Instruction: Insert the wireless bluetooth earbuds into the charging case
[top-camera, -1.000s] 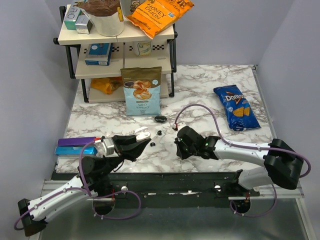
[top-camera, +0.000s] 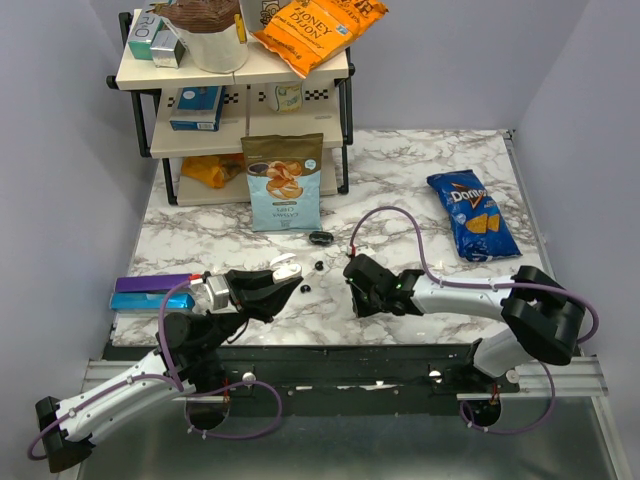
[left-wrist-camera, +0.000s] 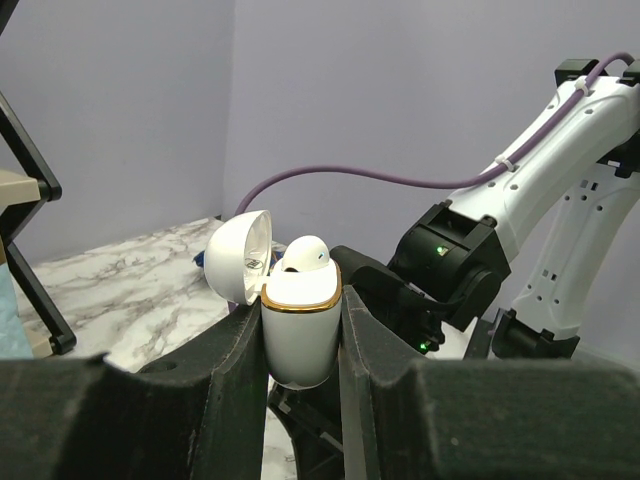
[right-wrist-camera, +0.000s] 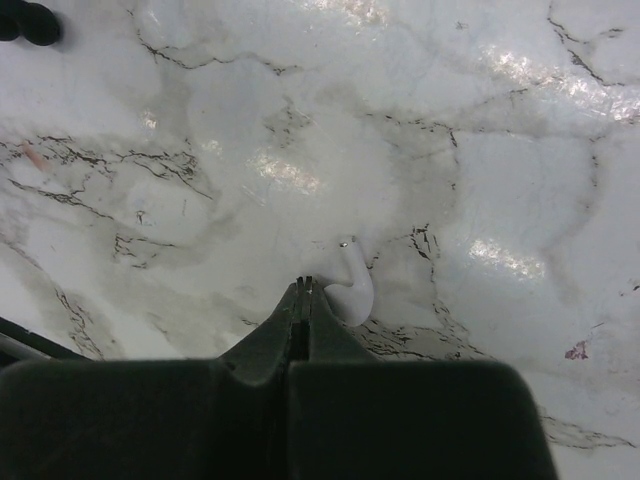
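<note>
My left gripper is shut on the white charging case, whose lid stands open. One earbud sits in the case with its rounded head showing. The other white earbud lies on the marble table in the right wrist view, stem pointing away. My right gripper is shut with nothing between its fingers; the tips are just left of the earbud's head, and whether they touch it I cannot tell. In the top view the right gripper points down at the table, hiding the earbud.
Two small black ear tips and a black oval object lie between the arms. Behind them stand a chip bag and a shelf. A blue Doritos bag is at the right. The table's front edge is close to the right gripper.
The right arm has shifted and turned slightly. The left gripper and case have not moved.
</note>
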